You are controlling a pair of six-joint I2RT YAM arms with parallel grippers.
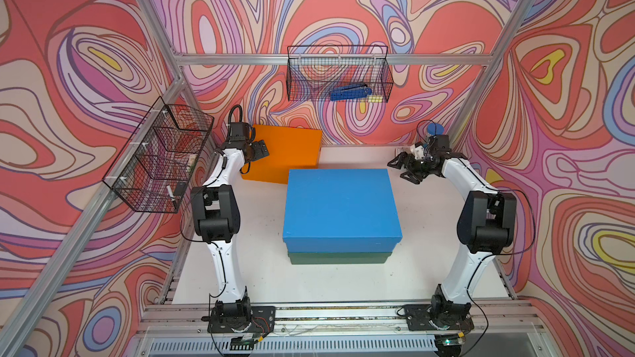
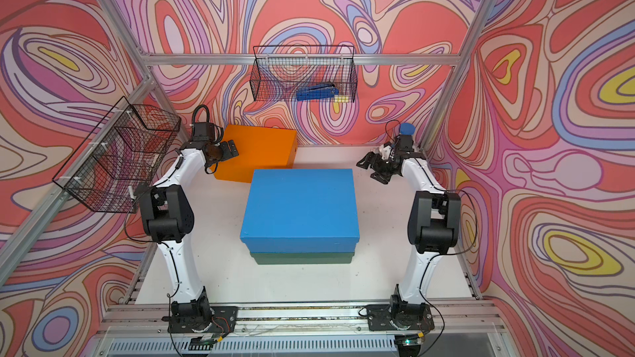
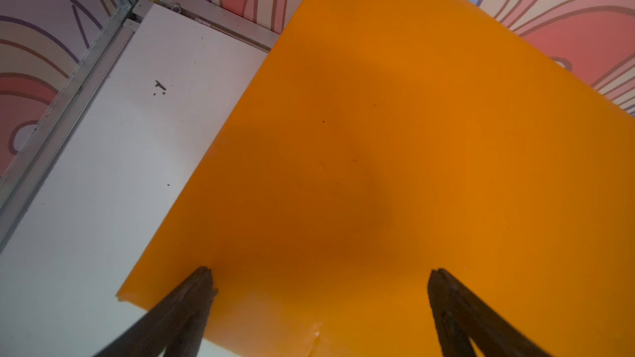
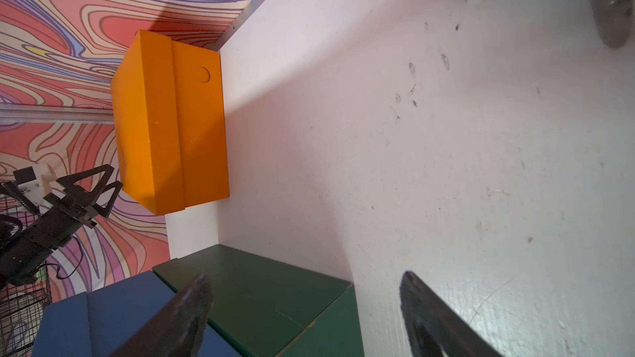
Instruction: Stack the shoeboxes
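Observation:
An orange shoebox [image 1: 291, 152] lies turned at an angle at the back left of the table, its lid filling most of the left wrist view. My left gripper [image 1: 263, 150] is open above its left part, with nothing between the fingers. In the middle, a blue shoebox [image 1: 340, 205] rests on top of a dark green one [image 1: 340, 257], and hides most of it. My right gripper [image 1: 404, 168] stands to the right of that stack, its fingers apart and empty. In the right wrist view the green box [image 4: 264, 294] and the orange box [image 4: 198, 125] are both visible.
A wire basket [image 1: 340, 79] holding blue items hangs on the back wall. Another wire basket [image 1: 158, 155] hangs at the left side. Bare white table [image 1: 258, 224] shows left of the stack, and also to its right.

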